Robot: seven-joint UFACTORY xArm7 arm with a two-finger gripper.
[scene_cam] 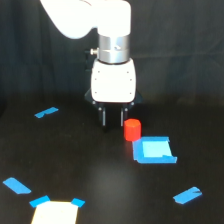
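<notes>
A small red block [132, 130] stands on the black table, right of centre. My gripper [113, 116], under the white hand, points down with its two dark fingers spread apart. Nothing shows between them. The right finger appears close to the block's upper left side in the picture; how near they are in depth, and whether they touch, I cannot tell.
Just right of and nearer than the block lies a pale square framed in blue tape [142, 158]. A cream-coloured item [55, 213] with blue tape at its corners is cut off at the bottom left. Other tape strips lie flat at the sides; the table's middle front is clear.
</notes>
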